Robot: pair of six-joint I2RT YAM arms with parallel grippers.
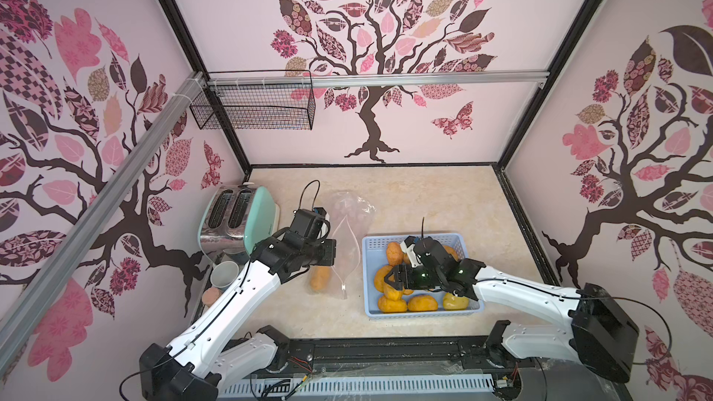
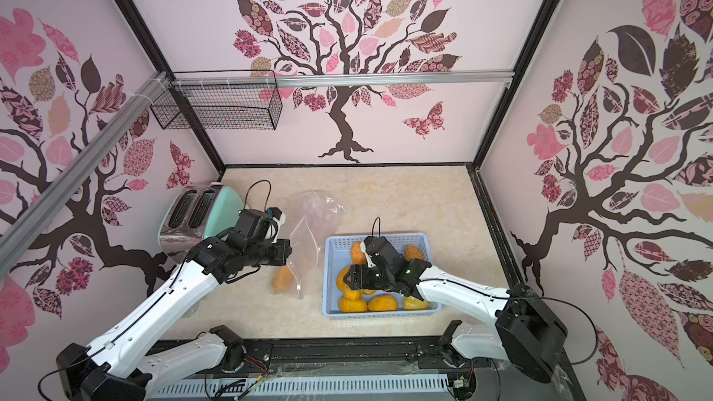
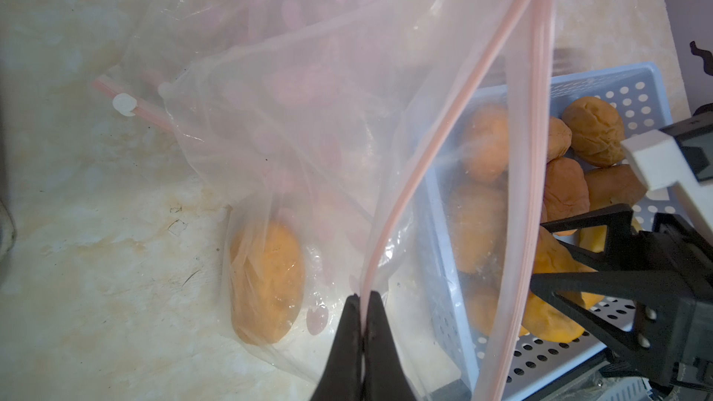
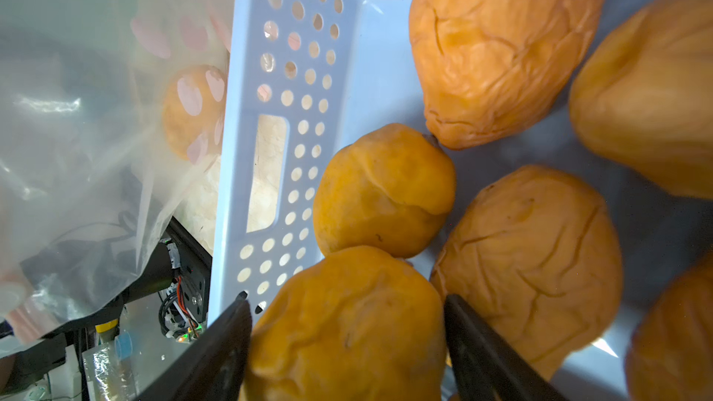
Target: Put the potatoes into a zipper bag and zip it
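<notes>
A clear zipper bag (image 3: 282, 67) with pink spots and a pink zip strip stands partly held up, one bread roll (image 3: 266, 282) inside it. My left gripper (image 1: 324, 252) is shut on the bag's edge at the zip. Right of the bag, a blue perforated basket (image 4: 248, 67) holds several potatoes. My right gripper (image 1: 399, 276) is down in the basket around a potato (image 4: 345, 304), its fingers either side of it; whether they grip firmly is unclear.
A mint toaster (image 1: 256, 219) and a white cup (image 1: 224, 274) stand at the left. A wire basket (image 1: 252, 100) hangs on the rail above. The table is clear behind the blue basket.
</notes>
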